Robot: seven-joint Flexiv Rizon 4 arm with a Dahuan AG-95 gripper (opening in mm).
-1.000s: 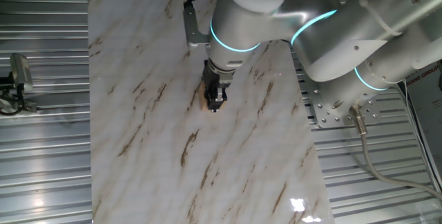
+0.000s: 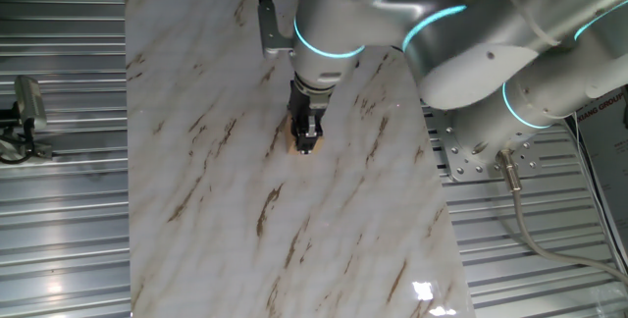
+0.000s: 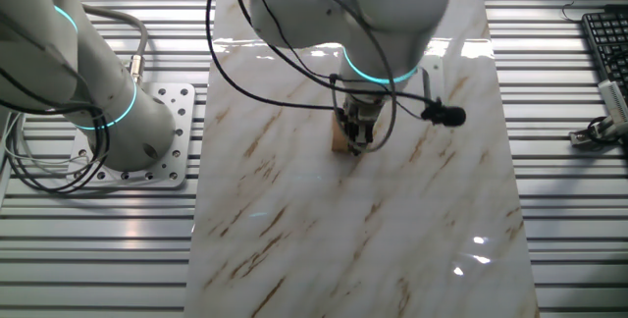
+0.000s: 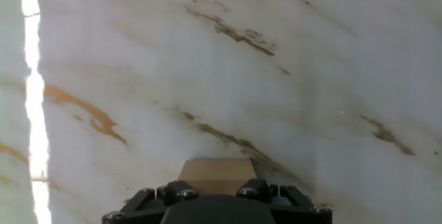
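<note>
A small light-brown block [image 4: 217,171] shows at the bottom of the wrist view. My gripper is right at it, one dark fingertip near each side edge of the block. Whether the fingers press on it or only stand around it I cannot make out. From above, in exterior view 1, the black gripper [image 2: 307,147] points down and covers most of the block [image 2: 292,141]. Exterior view 2 shows the block [image 3: 340,139] peeking out to the left of the gripper [image 3: 358,147]. Its underside and any gap to the tabletop are hidden.
The marble-patterned tabletop [image 2: 216,230] is bare around the block, with wide free room. Slatted metal [image 2: 64,220] lies along its sides. Loose cables [image 3: 240,87] hang around the arm. A keyboard [image 3: 608,48] sits off the table at the far right of exterior view 2.
In exterior view 1 the arm and gripper have shifted slightly toward the top of the picture. Whether the block has moved with them is hard to tell.
</note>
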